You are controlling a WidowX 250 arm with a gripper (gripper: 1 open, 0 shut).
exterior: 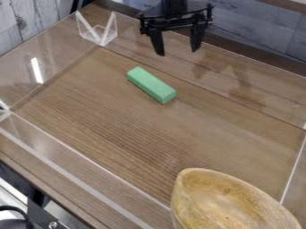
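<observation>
My black gripper (176, 38) is at the top centre, over the back of the wooden table, its two fingers pointing down and spread open with nothing seen between them. A green rectangular block (150, 84) lies on the table below the gripper and slightly to its left, apart from it.
A large beige bowl (227, 206) sits at the bottom right, cut off by the frame. White taped markings or supports stand at the upper left and left edge. The middle and right of the wooden tabletop (180, 143) are clear except for the green block and the beige bowl.
</observation>
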